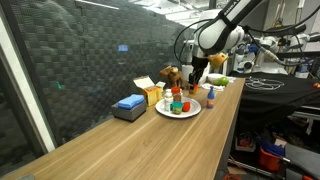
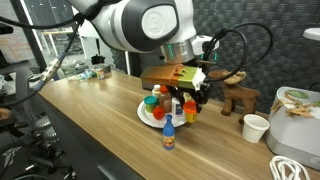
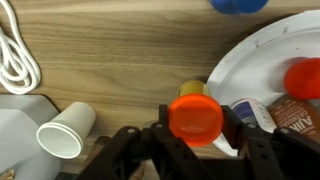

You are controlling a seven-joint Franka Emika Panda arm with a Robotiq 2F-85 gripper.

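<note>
My gripper is shut on a small orange-capped bottle (image 3: 196, 118), seen from above between the fingers, with a bit of its yellowish body showing. In exterior view 2 this orange bottle (image 2: 190, 111) is below the gripper, at the right side of the white plate (image 2: 147, 118). Whether its base touches the table is hard to tell. Also on the plate are a red item (image 3: 303, 78), a white bottle (image 3: 252, 113), a brown bottle and a teal-capped jar (image 3: 296, 115).
A blue bottle (image 2: 168, 132) stands on the table in front of the plate. A white cup (image 2: 254, 128), a white cable (image 2: 287, 168) and a brown toy animal (image 2: 232, 93) are to the right. The dark box (image 1: 130, 111) with a blue item is left of the plate.
</note>
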